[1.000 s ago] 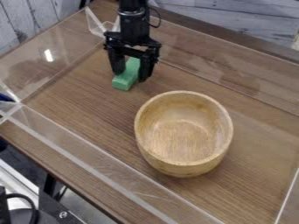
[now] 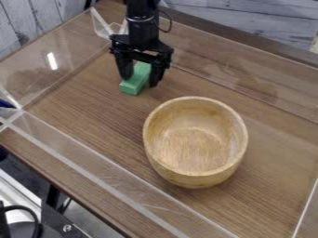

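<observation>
The black gripper [image 2: 140, 58] is at the top centre, reaching down over a green object [image 2: 137, 80] that lies on the wooden table [image 2: 74, 130]. Its fingers straddle or stand just beside the green object's upper part; whether they touch it is unclear. The gripper looks open.
A large round wooden bowl [image 2: 194, 139] sits at the lower right. A dark cable shows at the lower left edge. The table is otherwise clear to the left and right.
The gripper has shifted slightly over the green object. The green object looks nearly in the same place.
</observation>
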